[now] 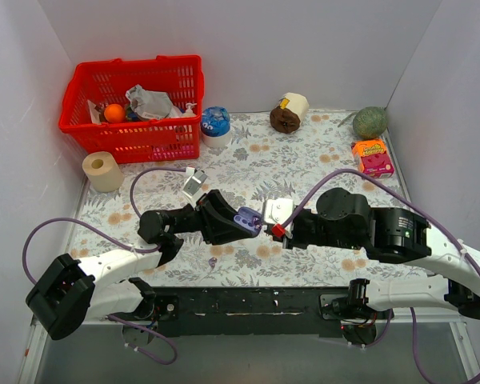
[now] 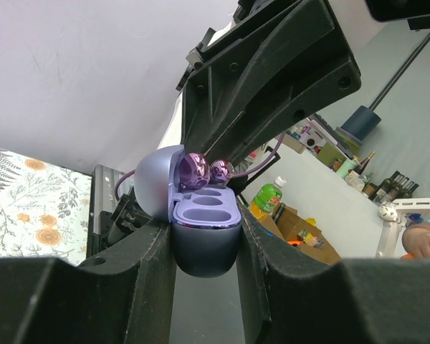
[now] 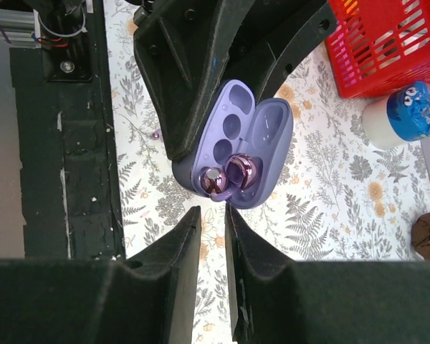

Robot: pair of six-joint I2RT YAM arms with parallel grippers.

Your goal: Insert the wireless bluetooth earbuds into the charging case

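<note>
My left gripper is shut on the lilac charging case (image 2: 206, 213), holding it above the table with its lid open. A shiny purple earbud (image 3: 241, 170) with two rounded ends rests at the near end of the case in the right wrist view. One end is over the wells and the other lies toward the lid; whether it is fully seated I cannot tell. Just off that end, my right gripper stands slightly open, nothing between its fingertips. A second small purple earbud (image 1: 213, 262) lies on the table's front part.
A red basket (image 1: 132, 132) with fruit and bags stands at the back left, beside a blue-topped jar (image 1: 216, 124). A paper roll (image 1: 102, 171) is at the left, a snack box (image 1: 373, 158) and green melon (image 1: 370, 122) at the right. The middle back of the table has a cream-and-brown object on it.
</note>
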